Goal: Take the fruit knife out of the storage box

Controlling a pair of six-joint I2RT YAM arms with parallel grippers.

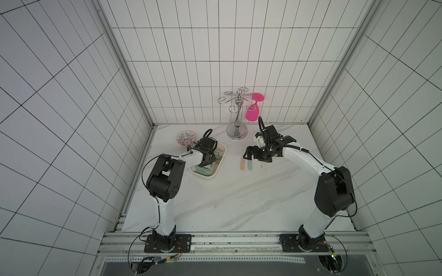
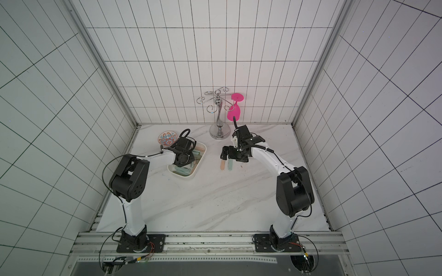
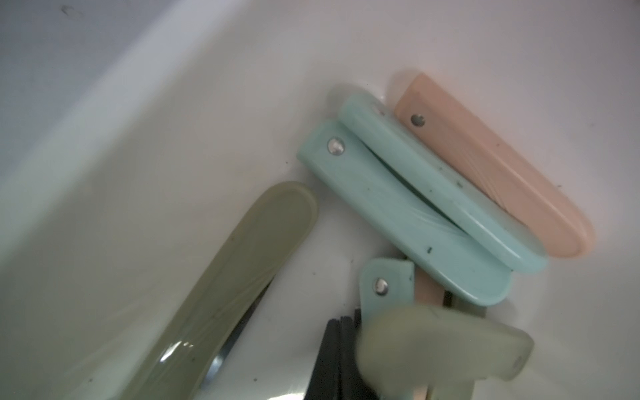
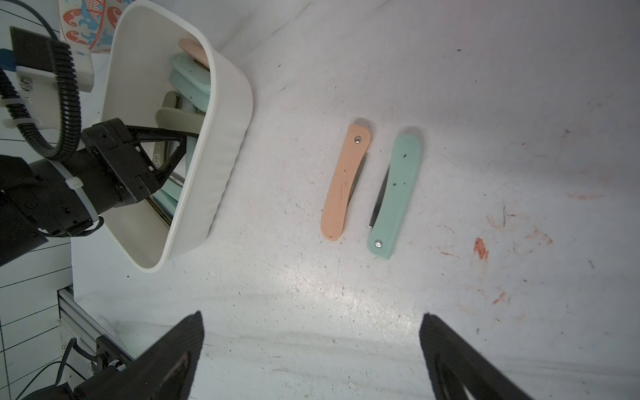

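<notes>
The white storage box [image 4: 220, 153] holds several folded knives, among them a pink knife [image 3: 493, 166], mint knives [image 3: 406, 220] and an olive-handled knife [image 3: 220, 286]. Inside it, my left gripper is shut, low among the knives, with a pale olive handle [image 3: 446, 346] just beside its fingertips. Outside, a pink knife [image 4: 344, 180] and a mint knife [image 4: 396, 193] lie on the table to the right of the box. My right gripper stands open above and in front of them, nothing between its fingers.
A patterned dish [image 1: 186, 137] lies behind the box. A chrome rack [image 1: 237, 131] with a pink glass [image 1: 252, 112] stands at the back. The front and right of the marble table [image 1: 230, 202] are clear.
</notes>
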